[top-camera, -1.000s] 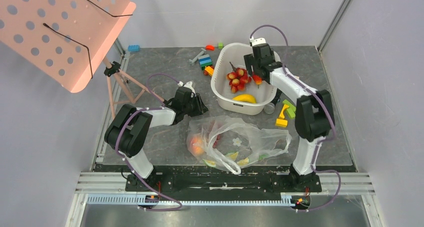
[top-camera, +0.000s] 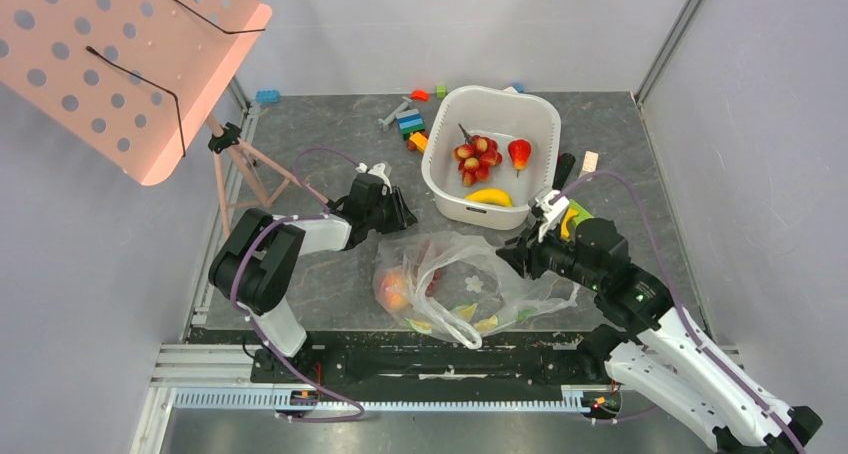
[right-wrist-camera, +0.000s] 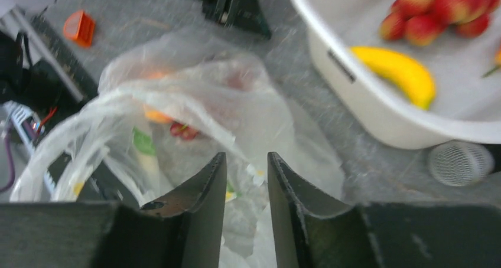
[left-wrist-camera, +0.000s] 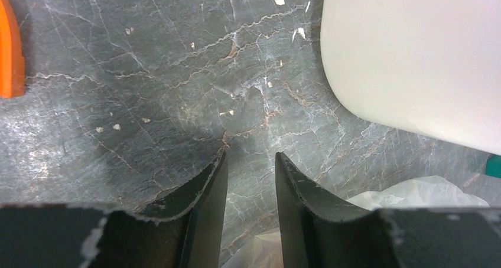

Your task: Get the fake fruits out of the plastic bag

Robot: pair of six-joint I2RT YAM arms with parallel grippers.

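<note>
A translucent plastic bag [top-camera: 450,274] lies at the table's front, with an orange-red fruit [top-camera: 393,292] and red grapes [right-wrist-camera: 184,131] inside. Above the bag's right part, my right gripper [top-camera: 522,254] is part open and empty. My left gripper [top-camera: 398,212] hangs part open and empty over bare table behind the bag's left side. The white bin [top-camera: 450,202] holds red fruit clusters [top-camera: 478,159], a red pear-like fruit [top-camera: 519,152] and a banana [top-camera: 488,196].
Toy blocks [top-camera: 410,124] lie left of the bin. A dark cylinder with a silver mesh head [right-wrist-camera: 461,162] is right of it. A pink perforated board [top-camera: 130,54] on a stand overhangs the back left. Bare table lies between left arm and bin.
My right gripper has moved from over the bin toward the front, down to above the bag. The left arm and bag have not visibly moved.
</note>
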